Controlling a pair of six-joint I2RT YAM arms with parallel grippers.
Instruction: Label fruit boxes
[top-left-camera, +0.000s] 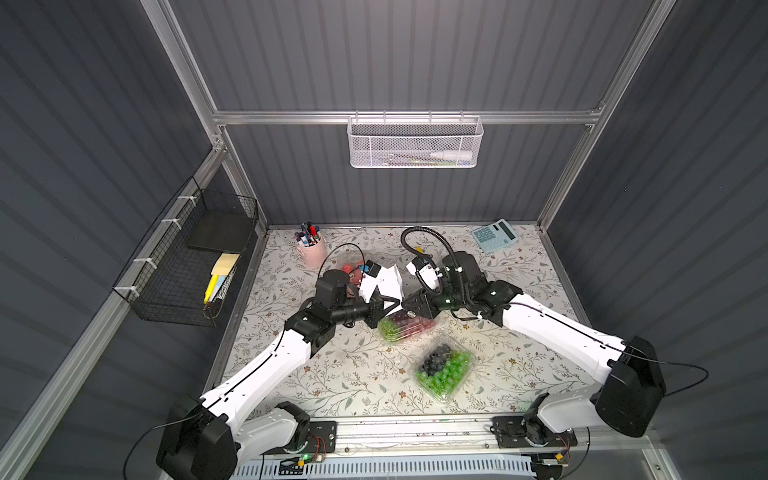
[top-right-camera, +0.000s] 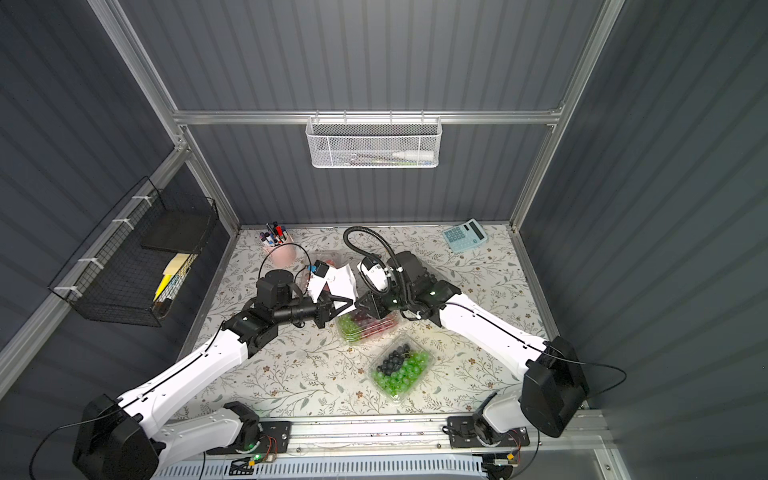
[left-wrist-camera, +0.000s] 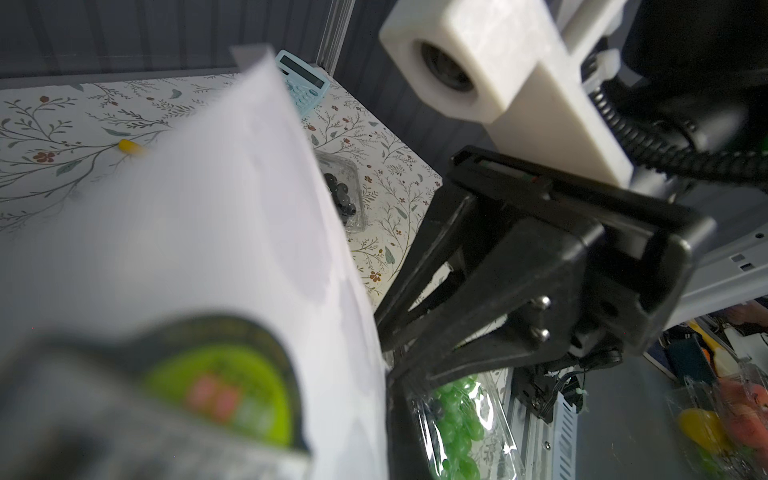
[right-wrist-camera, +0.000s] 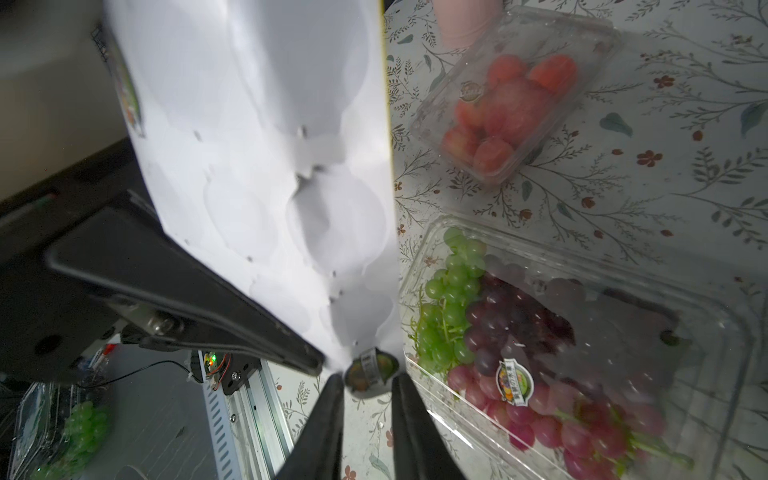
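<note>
My left gripper (top-left-camera: 390, 302) is shut on a white label sheet (right-wrist-camera: 264, 160), held up above the table. At the sheet's lower edge in the right wrist view is a small round fruit sticker (right-wrist-camera: 372, 372). My right gripper is partly open just below, its two fingertips close around that sticker; whether they touch it is unclear. Below lies a clear box of green, dark and red grapes (right-wrist-camera: 552, 352), bearing a round label (right-wrist-camera: 513, 382). A box of green and black grapes (top-left-camera: 444, 368) rests nearer the front. In the left wrist view the sheet hides most of my left fingers.
Behind are a box of reddish fruit (right-wrist-camera: 512, 112), a pink pen cup (top-left-camera: 313, 252) and a calculator (top-left-camera: 495, 236). A box with dark fruit (left-wrist-camera: 342, 192) stands past the sheet. Table at front left and right is clear.
</note>
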